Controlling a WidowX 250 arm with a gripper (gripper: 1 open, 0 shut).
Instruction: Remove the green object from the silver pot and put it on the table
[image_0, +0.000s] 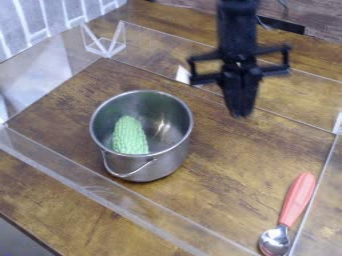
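Observation:
The silver pot (171, 160) stands on the wooden table (221, 205), its wire handle hanging at the front. Inside it, leaning against the left part of the wall, is the green object (130, 137), textured like a corn cob. My dark gripper (241, 108) hangs above the table to the right of and behind the pot, clear of it. It is blurred, and no object shows at its fingertips. Whether its fingers are apart or together does not show clearly.
An ice-cream scoop with a pink handle (298, 198) lies at the right front. Low clear walls (140, 205) border the work area. Bare table lies to the right of the pot, and a grey surface with white lines (47, 22) is at the back left.

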